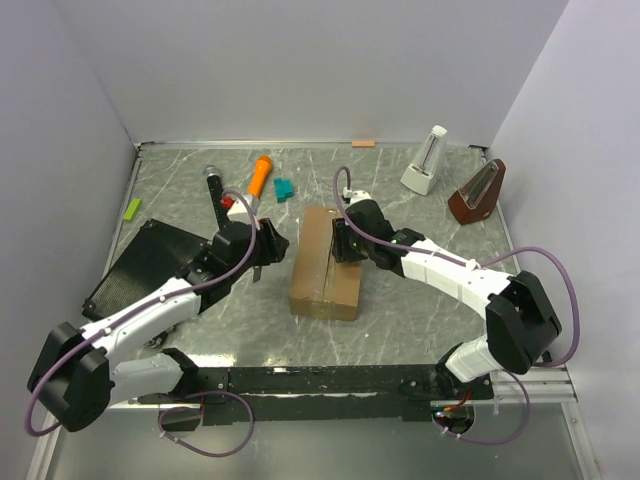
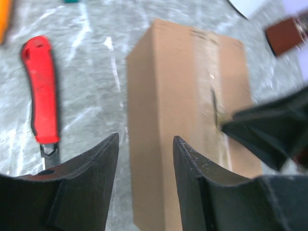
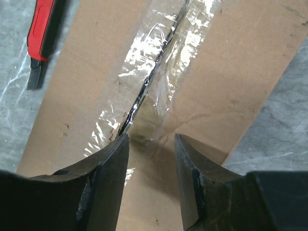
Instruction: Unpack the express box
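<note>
A brown cardboard box (image 1: 315,275) lies upright mid-table, clear tape along its top seam, with a dark slit along it in the right wrist view. My right gripper (image 1: 343,245) is over the box top, fingers apart on the seam tape (image 3: 144,62). My left gripper (image 1: 271,245) hangs open left of the box, nothing between its fingers. A red box cutter (image 2: 41,86) lies on the table left of the box.
A black panel (image 1: 140,275) fills the left side. A black microphone (image 1: 217,195), an orange one (image 1: 259,178) and a teal piece (image 1: 283,189) lie behind. A white metronome (image 1: 425,160) and a brown one (image 1: 475,197) stand at back right.
</note>
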